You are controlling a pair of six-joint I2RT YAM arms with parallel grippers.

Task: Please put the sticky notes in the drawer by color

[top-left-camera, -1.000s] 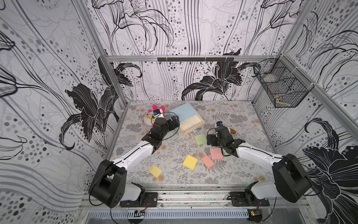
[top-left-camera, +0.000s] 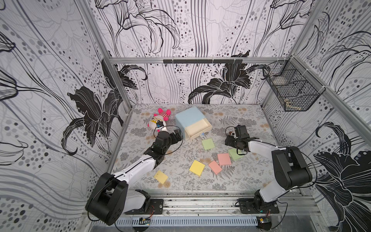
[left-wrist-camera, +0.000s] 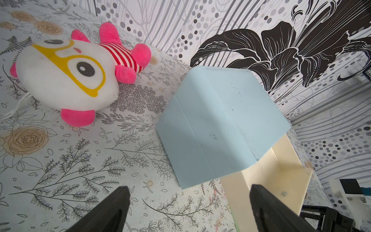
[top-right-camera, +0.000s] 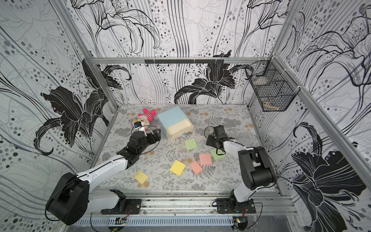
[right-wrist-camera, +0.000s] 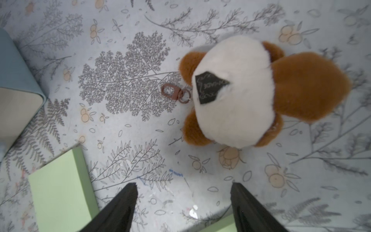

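A light blue box [top-left-camera: 188, 116] has its cream drawer [top-left-camera: 198, 128] pulled out at the front. On the table lie green pads [top-left-camera: 208, 144], pink pads [top-left-camera: 224, 159], and yellow pads [top-left-camera: 196, 167]. My left gripper is open beside the box, with nothing between its fingers. My right gripper hangs apart, nothing between its fingers, above bare table between the two green pads.
A pink-footed plush toy [left-wrist-camera: 69, 77] lies left of the box. A brown and white plush [right-wrist-camera: 233, 92] lies just beyond my right gripper. A wire basket [top-left-camera: 293, 89] hangs on the right frame. The back right of the table is clear.
My right gripper has moved rightward, toward the brown plush. The left gripper has drawn back slightly to the left and down from over the box.
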